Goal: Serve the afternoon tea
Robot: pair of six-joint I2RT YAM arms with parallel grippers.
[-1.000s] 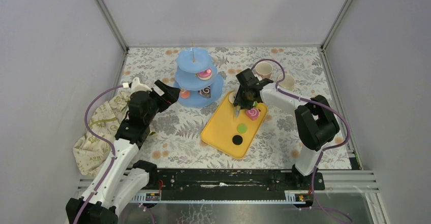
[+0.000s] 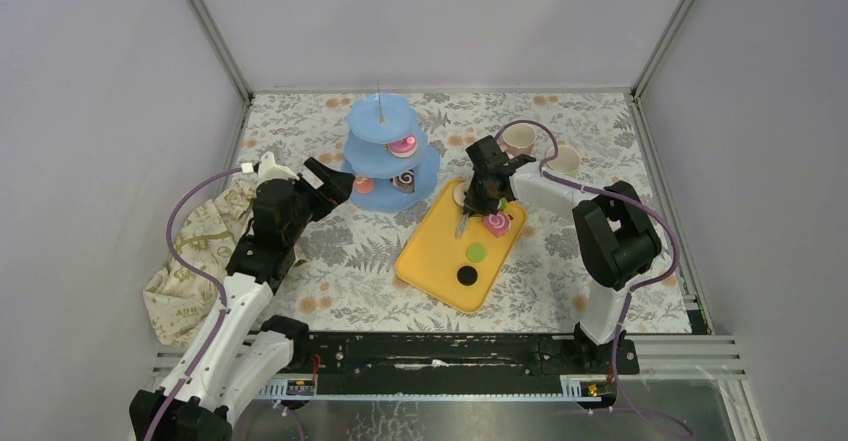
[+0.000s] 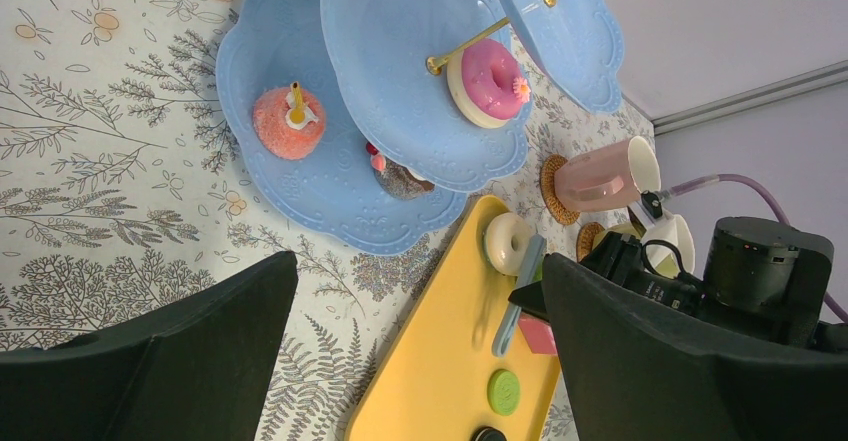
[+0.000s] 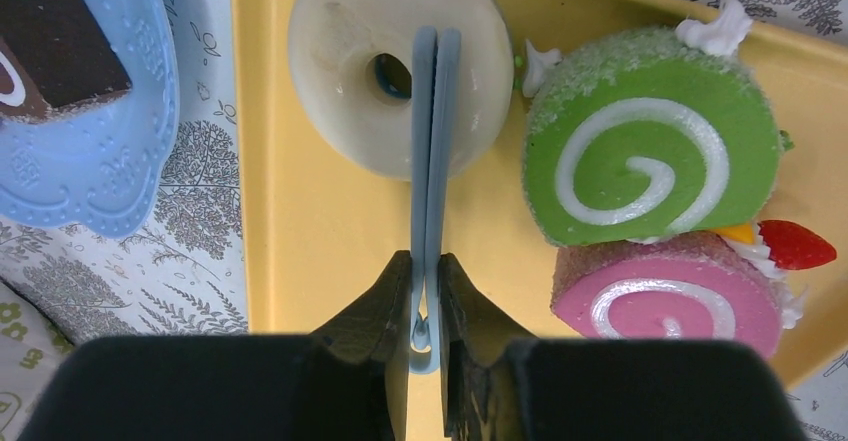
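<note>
A blue three-tier stand [image 2: 381,118] holds several cakes, among them a pink donut [image 3: 491,81] and a chocolate cake [image 4: 75,36]. My right gripper is shut on blue-grey tongs [image 4: 436,161] over the yellow tray [image 4: 290,241], their tips over a white donut [image 4: 335,111]. Right of the donut lie a green roll cake [image 4: 650,146] and a pink roll cake [image 4: 660,301]. My left gripper hangs open, empty, left of the tray in the top view, facing the stand.
Two cups [image 3: 590,181] on woven mats stand behind the tray at the right. A crumpled cloth [image 2: 180,291] lies at the far left. Patterned table shows clear between stand and front edge.
My right gripper and the tongs have shifted very slightly over the tray, and the right arm's elbow has moved a little. The left arm is still.
</note>
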